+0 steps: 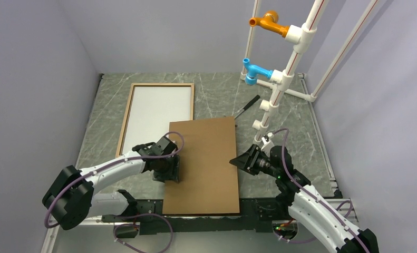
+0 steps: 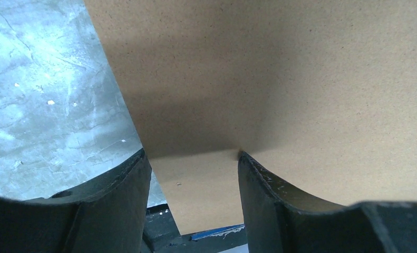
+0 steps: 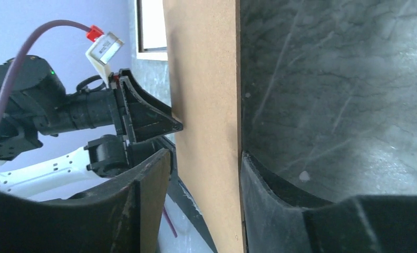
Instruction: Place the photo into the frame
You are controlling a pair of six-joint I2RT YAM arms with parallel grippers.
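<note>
A brown board (image 1: 201, 166) lies on the grey table, its upper left over the corner of the wooden-edged white frame (image 1: 130, 105). My left gripper is at the board's left edge, its fingers apart. My right gripper is at the board's right edge, fingers part open, one on each side of that edge in the right wrist view; whether it grips cannot be told. The other face of the board is hidden.
A hammer (image 1: 252, 103) lies behind the board, its head mostly hidden. A white pipe stand (image 1: 282, 79) with orange (image 1: 269, 23) and blue (image 1: 256, 70) fittings stands at the right. Bare table lies left of the frame.
</note>
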